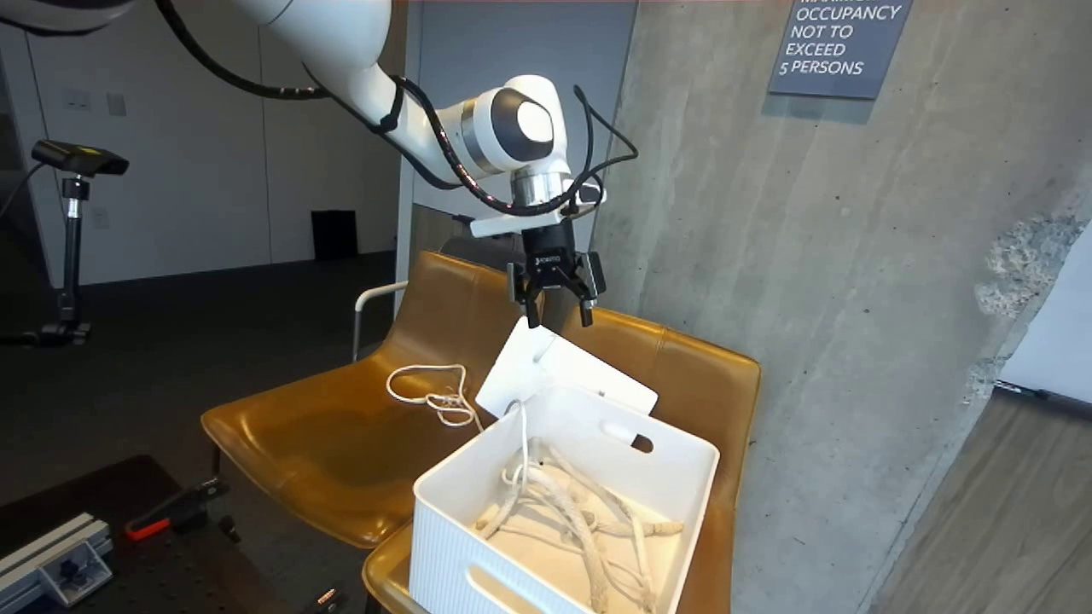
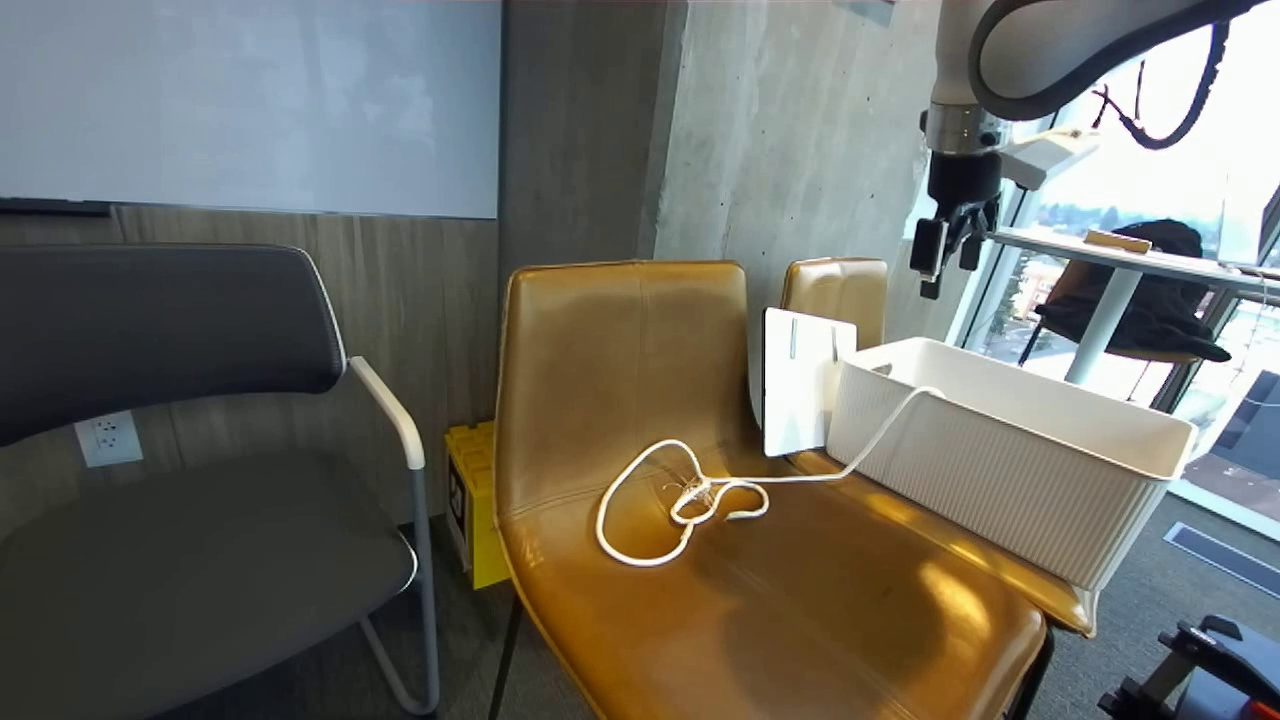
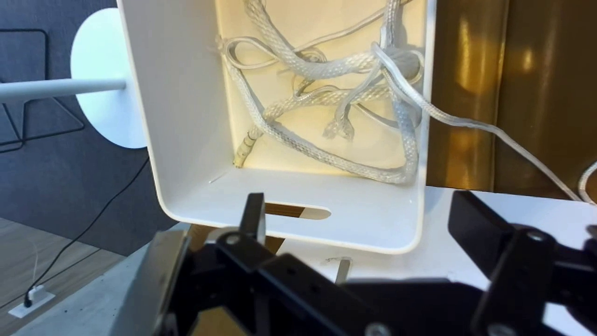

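My gripper point(image 1: 559, 319) hangs open and empty in the air, above the back end of the white bin point(image 1: 665, 442) and the flat white panel point(image 1: 606, 379) behind it. Several white ropes point(image 1: 563, 501) lie tangled on the bin's floor. One thin white rope point(image 2: 885, 422) runs over the bin's side wall onto the chair seat, where it ends in loose loops. From the wrist view, the two black fingers point(image 3: 254, 217) stand wide apart, with the bin's slotted end wall point(image 3: 358, 232) below and beyond them.
Two brown chairs stand side by side; the bin rests on one, the loose rope on the other chair's seat point(image 2: 768, 624). A concrete wall point(image 1: 870, 307) rises behind the bin. A grey chair point(image 2: 216, 564) stands apart at the left in exterior view 2.
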